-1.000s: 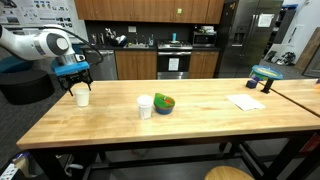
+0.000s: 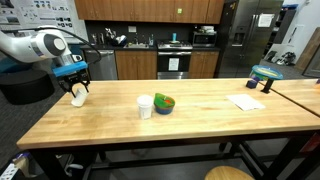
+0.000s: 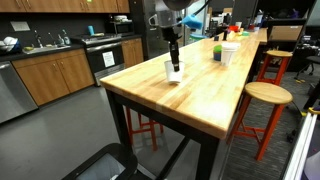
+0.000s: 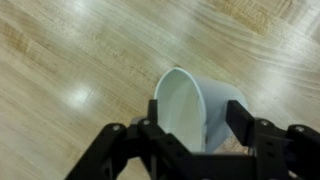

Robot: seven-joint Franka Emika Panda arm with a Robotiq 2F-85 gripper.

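A white cup (image 2: 79,97) leans over at the left end of the wooden table (image 2: 120,121). Above it is my gripper (image 2: 77,87), its fingers pointing down around the cup. Seen from the second exterior view, the cup (image 3: 175,73) is low at the table's near end, under the blue-marked arm. The wrist view has the cup (image 4: 217,95) tilted between the fingers, with its open mouth toward the left finger and its outer wall toward the right one. Whether the fingers press on it cannot be told, and its base is hidden.
White cups (image 2: 146,106) and a green-and-blue bowl (image 2: 164,103) with something red stand mid-table. Farther right are a white sheet (image 2: 246,102) and a blue-green round container (image 2: 266,76). Stools (image 3: 268,95) stand beside the table. Much bare tabletop lies between these.
The cup looked nearly upright one second ago and has tipped progressively to a clear lean. My gripper has stayed in almost the same place above it.
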